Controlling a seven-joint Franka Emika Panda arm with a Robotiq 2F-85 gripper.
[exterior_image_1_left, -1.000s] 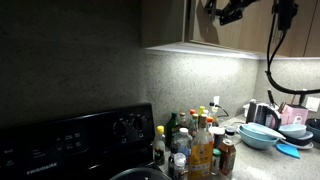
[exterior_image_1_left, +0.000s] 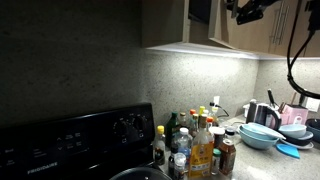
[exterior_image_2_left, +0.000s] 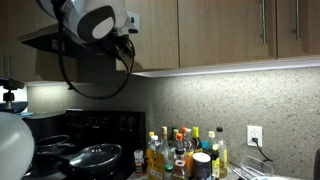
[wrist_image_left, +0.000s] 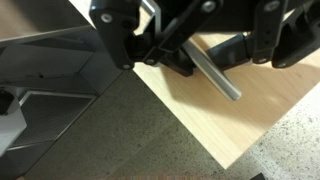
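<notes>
A metal bar handle (wrist_image_left: 218, 80) crosses the wrist view, fixed to a light wooden cabinet door (wrist_image_left: 205, 125). My gripper is shut on this handle, with its dark fingers on either side of the bar. In exterior view 1 the cabinet door (exterior_image_1_left: 240, 32) stands partly open, and a dark gap shows along its left side. The arm reaches in at the top of that view, where the gripper is mostly cut off. In exterior view 2 the gripper (exterior_image_2_left: 128, 42) is high against the cabinet front; the handle it holds cannot be made out.
Several bottles (exterior_image_1_left: 202, 148) crowd the counter below the cabinet. Left of them is the black stove (exterior_image_1_left: 75, 145) with a lidded pan (exterior_image_2_left: 95, 157). Blue bowls (exterior_image_1_left: 260, 134) and a kettle stand farther right. A black cable (exterior_image_1_left: 291, 70) hangs from the arm.
The cabinet door has swung outward, widening the dark gap at its left. My gripper and the hanging cable have shifted right and upward in exterior view 1.
</notes>
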